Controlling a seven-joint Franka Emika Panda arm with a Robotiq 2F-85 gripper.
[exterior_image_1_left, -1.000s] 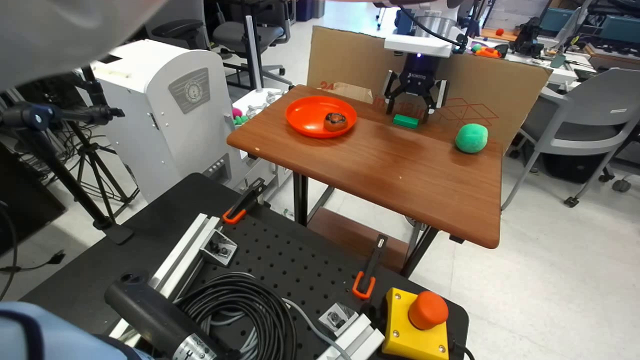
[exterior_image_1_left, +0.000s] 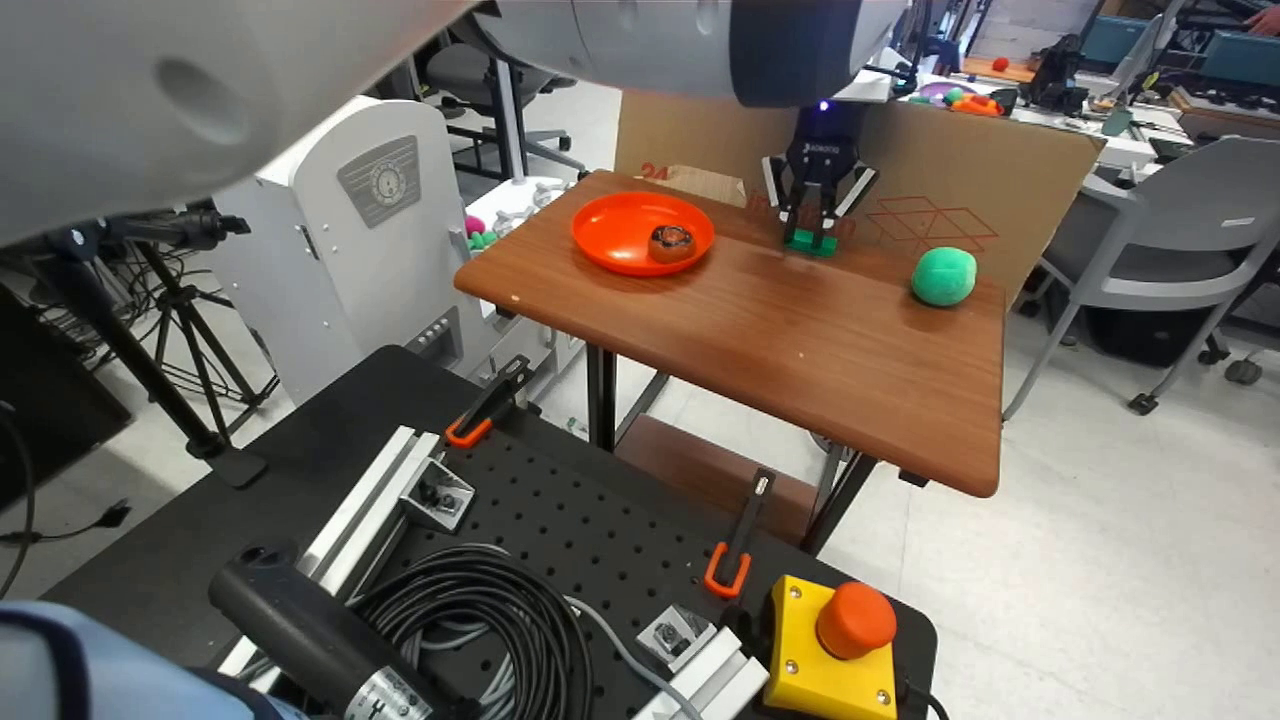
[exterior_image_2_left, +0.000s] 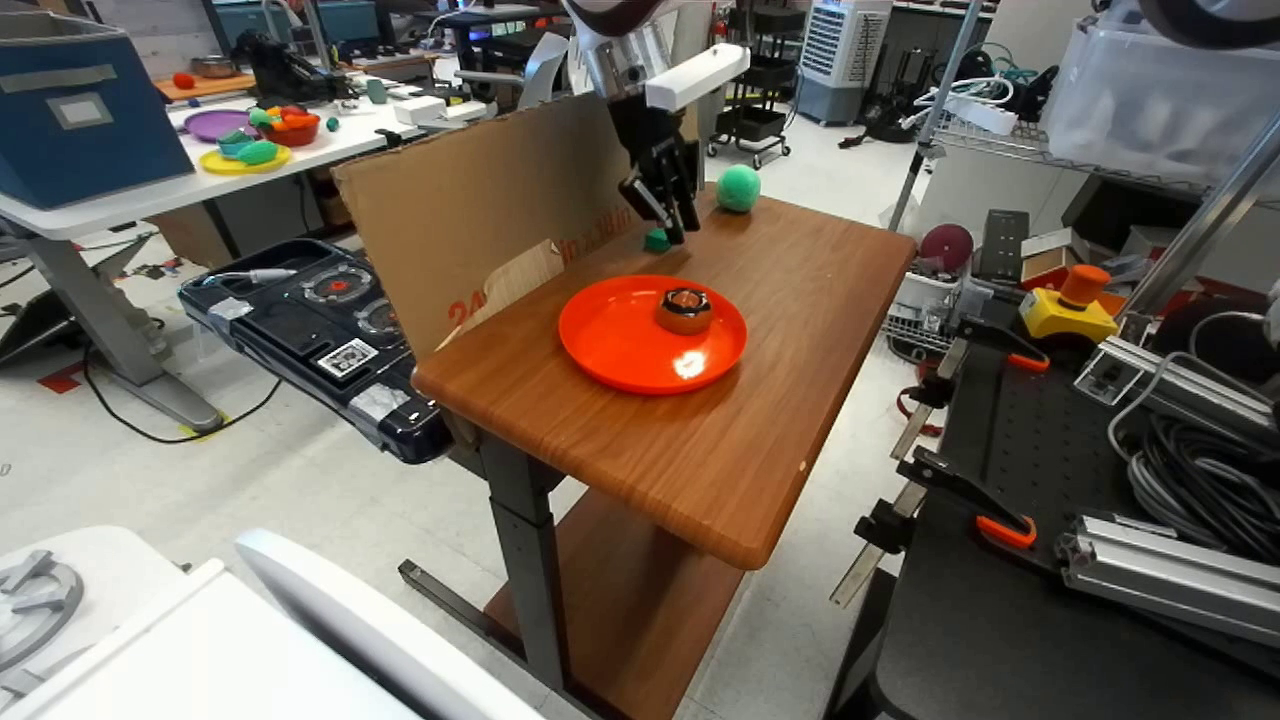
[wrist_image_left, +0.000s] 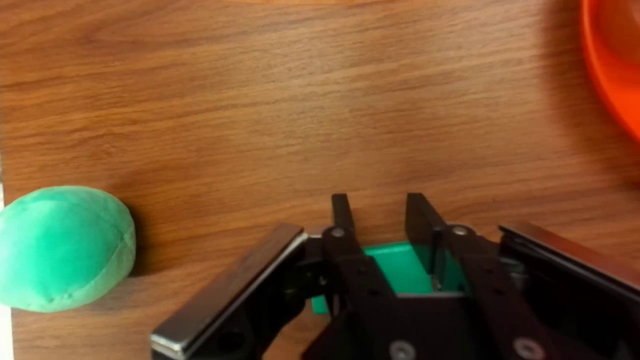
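Note:
A green block (exterior_image_1_left: 812, 245) rests on the brown table near the cardboard at its back edge. My gripper (exterior_image_1_left: 809, 230) points down over it, shut on the block, with a finger on either side. In the wrist view, part of the green block (wrist_image_left: 399, 267) shows between the black fingers; the arm hides the rest. Exterior view 2 shows the block (exterior_image_2_left: 656, 240) at table level beside the fingertips.
An orange plate (exterior_image_1_left: 612, 228) holds a small brownish-orange round object (exterior_image_1_left: 672, 245) with a dark top. Toward the table's other end sits a green plush ball (exterior_image_1_left: 944, 276). A cardboard sheet (exterior_image_1_left: 948, 156) stands behind the table, whose front half is clear.
The gripper has come down to the green block, and its fingers have closed from wide apart onto it. Block, plate and ball look to be in the same places.

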